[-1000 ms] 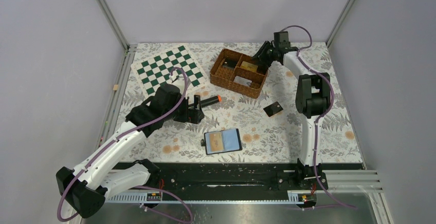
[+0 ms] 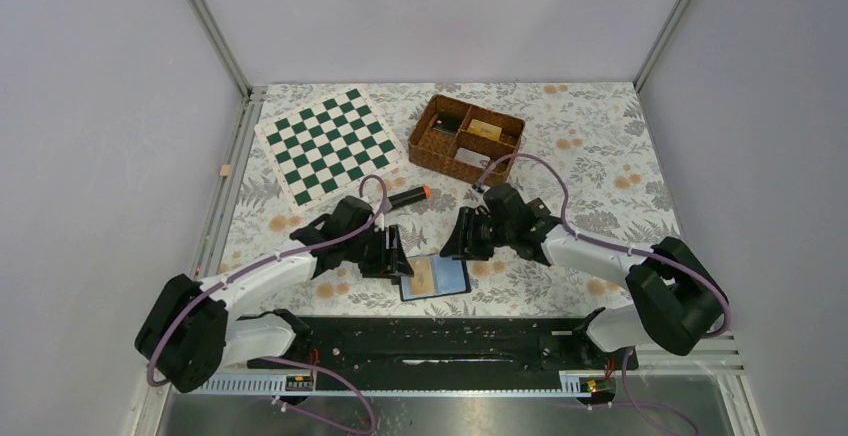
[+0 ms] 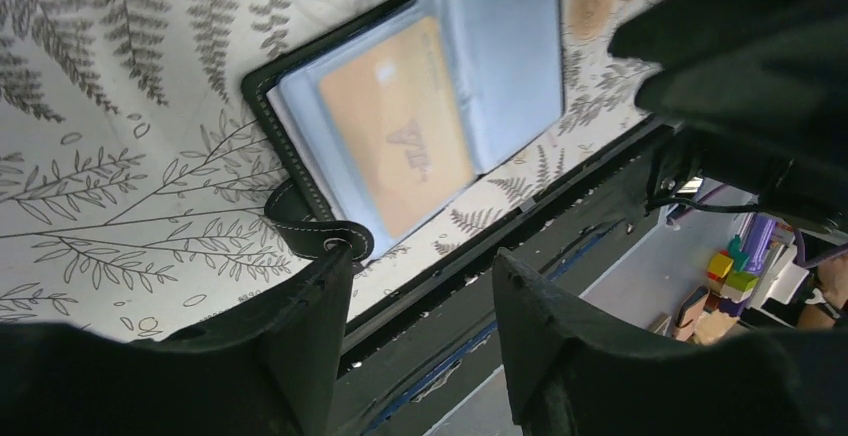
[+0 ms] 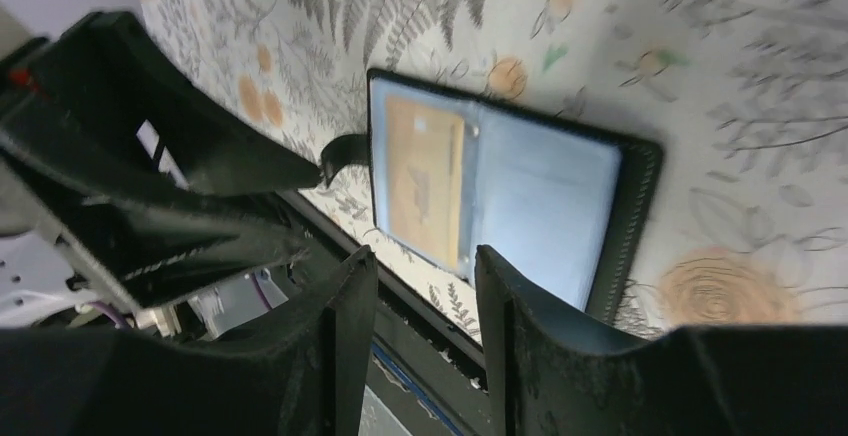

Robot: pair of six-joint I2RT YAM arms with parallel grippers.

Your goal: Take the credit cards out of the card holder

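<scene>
The card holder lies opened flat near the table's front edge, with a dark border, pale blue inner sides [image 2: 451,274] and a strap [image 3: 322,234] at its left end. A tan card [image 3: 398,126] rests in its left half; the right half [image 4: 545,196] shows only pale blue. At the strap end hovers my left gripper, its fingers apart and empty. My right gripper hangs over the holder's right side in the top view, also with a gap between its fingers and nothing in it.
A wicker basket [image 2: 432,158] with compartments holds several cards or flat things at the back. A chequered board [image 2: 335,146] lies back left, a dark cylinder with an orange end [image 2: 408,197] in front of it. My two grippers are close together over the holder.
My right arm has swung from the basket at the back down to the holder's right side. The left gripper has come forward and down to the holder's left end. The holder has not visibly moved.
</scene>
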